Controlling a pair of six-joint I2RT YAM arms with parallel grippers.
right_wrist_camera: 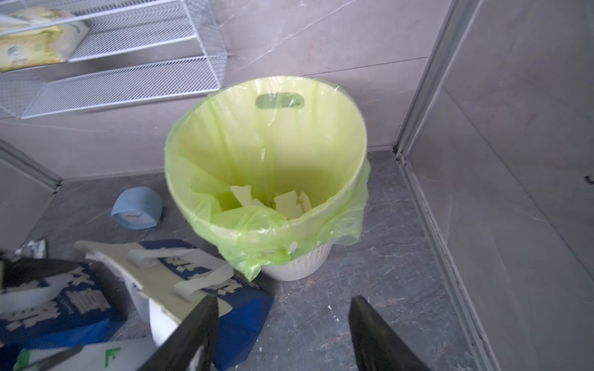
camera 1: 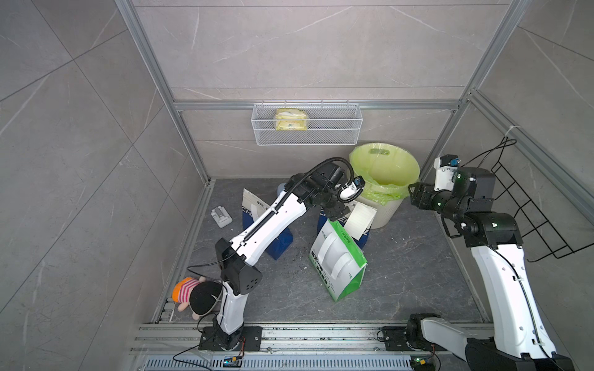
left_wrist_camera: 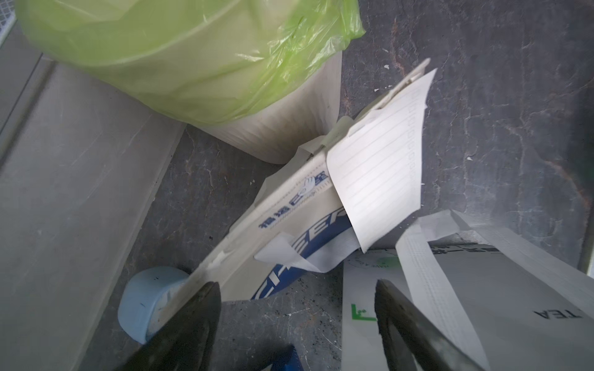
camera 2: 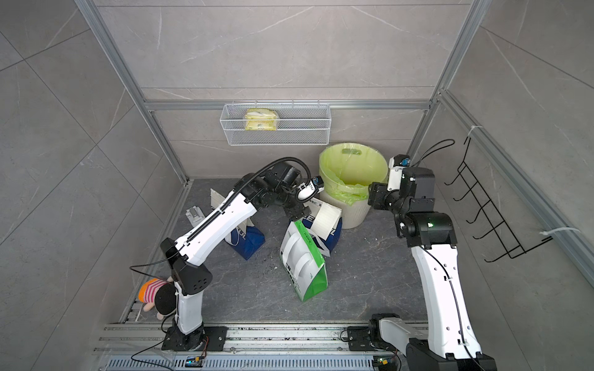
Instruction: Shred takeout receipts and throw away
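Note:
A pale receipt hangs off the top edge of a blue and white takeout bag in the left wrist view. Above that bag's top my left gripper stands part open, nothing gripped between its fingers. Beside the bag is the trash bin, lined with a green bag; torn paper scraps lie inside it. My right gripper is part open and empty, to the right of the bin in both top views. From above, the left arm partly covers the bag by the bin.
A white and green tea bag stands in front, and another blue bag is at the left. A blue round object sits near the back wall. A wire basket hangs there. The right floor is mostly clear.

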